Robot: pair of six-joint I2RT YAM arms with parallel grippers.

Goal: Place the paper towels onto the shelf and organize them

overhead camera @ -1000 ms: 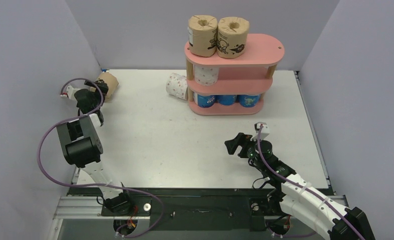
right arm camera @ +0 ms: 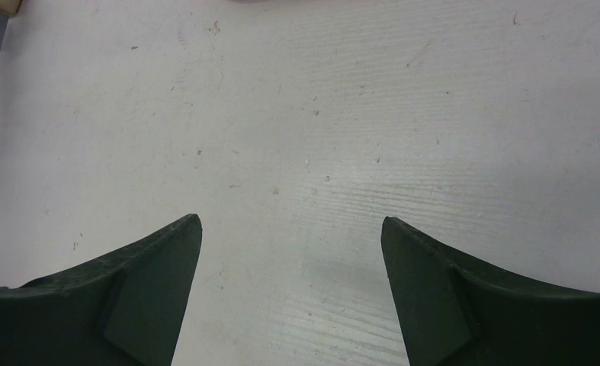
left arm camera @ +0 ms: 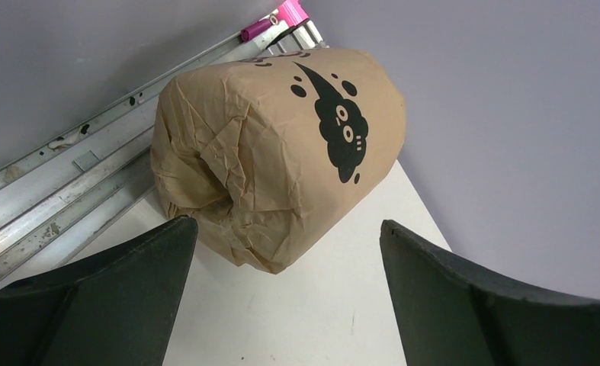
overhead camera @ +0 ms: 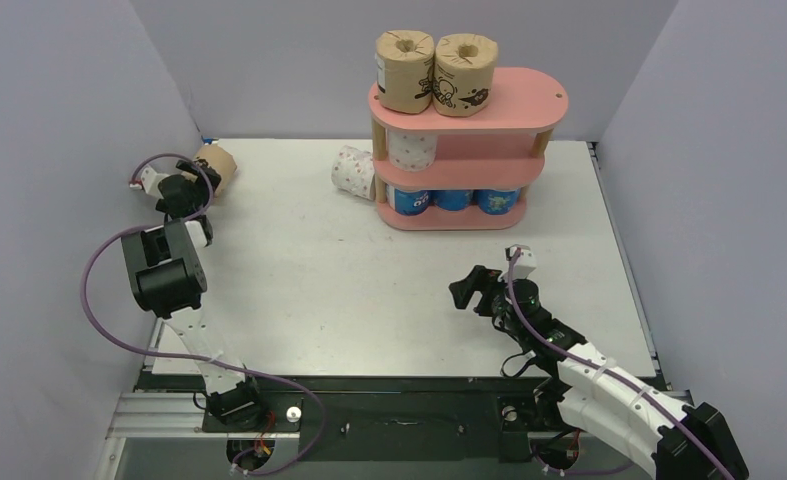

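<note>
A brown paper-wrapped roll lies on its side at the table's far left corner, its hollow end towards my left gripper. That gripper is open, fingers apart, with the roll beyond the fingertips and nothing between them. Two more brown rolls stand upright on the top board of the pink shelf. A white patterned roll is on the middle level; several blue rolls fill the bottom one. Another white patterned roll leans or lies beside the shelf's left side. Over bare table, my right gripper is open and empty.
The middle of the white table is clear. A metal rail runs along the table's left edge by the brown roll, and grey walls close in the sides and back. The shelf's top right and middle right have free room.
My left arm has shifted slightly to the right near the brown roll. The right arm looks nearly still, and the rolls and shelf stay where they were.
</note>
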